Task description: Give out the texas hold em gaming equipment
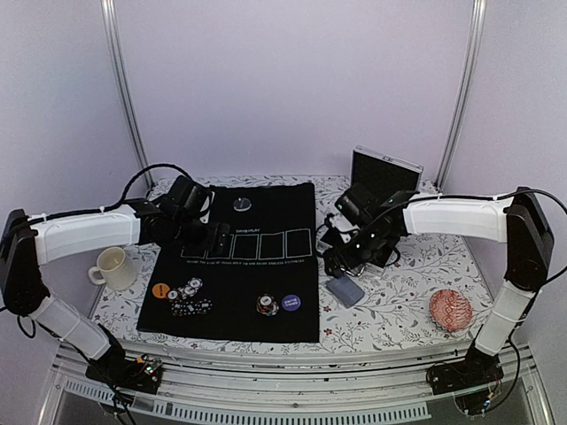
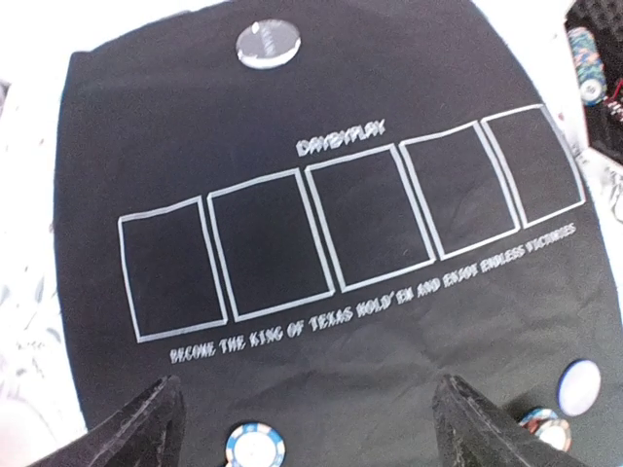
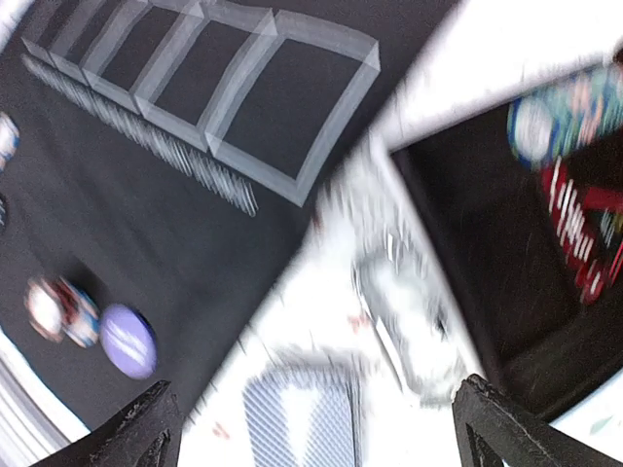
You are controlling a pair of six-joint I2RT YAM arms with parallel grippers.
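Note:
My left gripper (image 1: 213,228) is open and empty above the left part of the black game mat (image 2: 360,58). Chips lie loose and in a row (image 1: 190,307) at the mat's front left, beside an orange disc (image 1: 160,290). More chips (image 1: 267,305) sit by a purple disc (image 3: 128,341) at the front right, and a pale disc (image 2: 268,44) lies at the back. Open and empty, my right gripper (image 1: 335,244) hovers beside the mat, over the open case. The case (image 3: 467,233) holds a chip roll (image 3: 560,122) and red items (image 3: 572,229). Before it lies a card deck (image 1: 345,290).
A white mug (image 1: 115,268) stands left of the mat, and a round red-patterned object (image 1: 450,310) lies at the front right. The case's raised lid (image 1: 386,173) stands at the back right. The mat's printed card boxes (image 2: 370,216) are bare.

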